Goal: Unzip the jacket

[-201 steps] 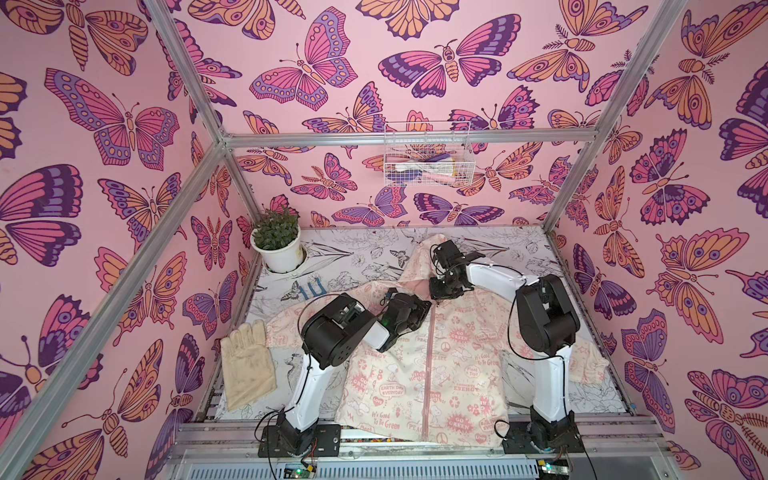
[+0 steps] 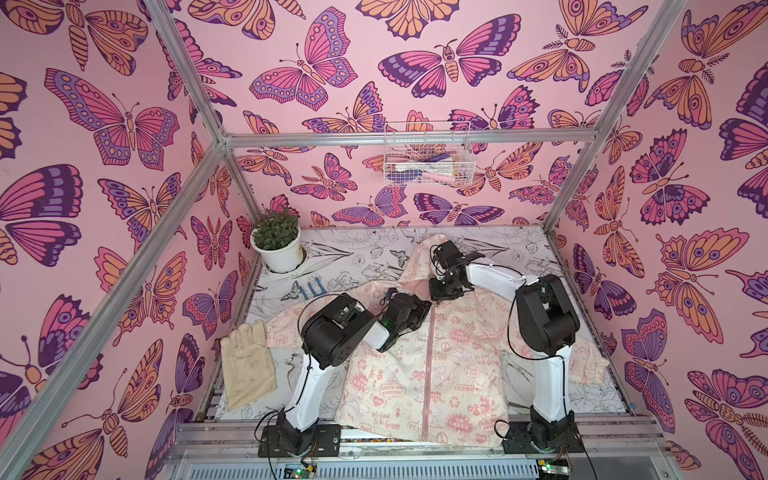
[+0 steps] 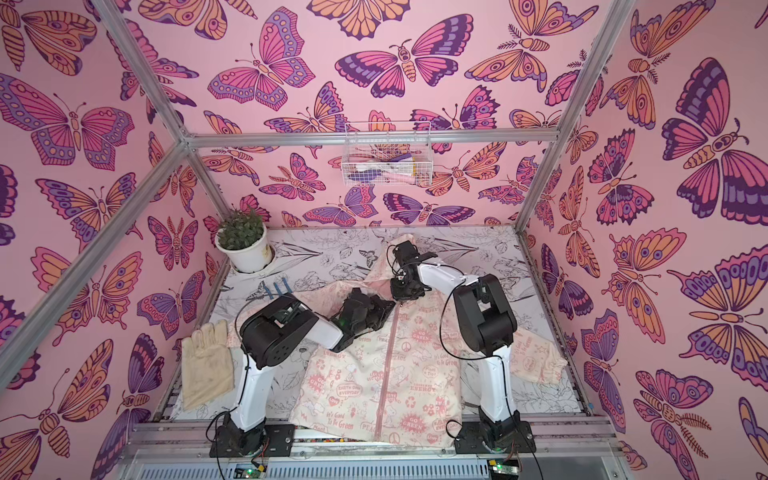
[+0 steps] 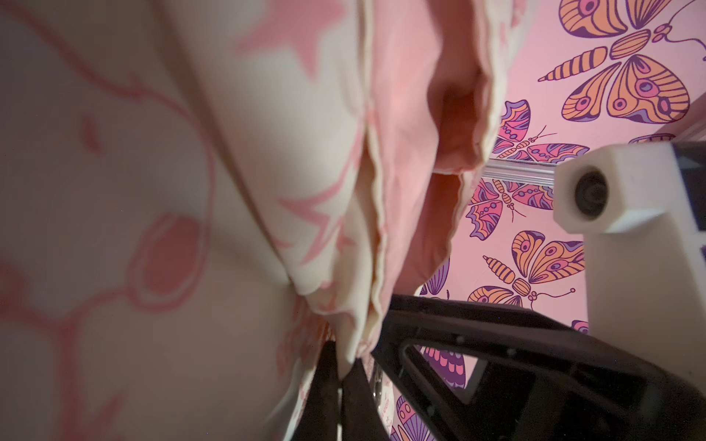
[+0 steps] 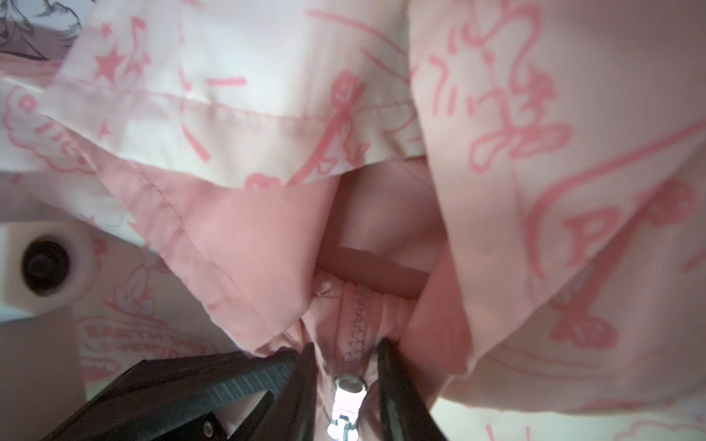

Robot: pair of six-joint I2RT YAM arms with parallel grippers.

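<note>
The pale pink printed jacket [image 2: 472, 376] lies spread on the table, its zipper line [image 2: 429, 376] running down the middle to the hem. At the collar, my left gripper is shut, with a thin fold of the jacket's cloth [image 4: 345, 319] pinched at its fingertips. The right wrist view shows the zipper's teeth [image 5: 354, 319] and its metal slider [image 5: 348, 397] low in the picture. My right gripper is part open there, one finger on each side of the zipper band, with the slider between them. Whether either finger touches the slider, I cannot tell.
Beige gloves [image 2: 246, 364] lie at the table's left edge. A potted plant [image 2: 278, 240] stands at the back left, with small blue items [image 2: 312, 288] in front of it. The wire basket [image 2: 429, 169] hangs at the back wall. Both arms are close together over the collar.
Both arms stay at the collar with barely any visible movement. The jacket lies almost the same as before.
</note>
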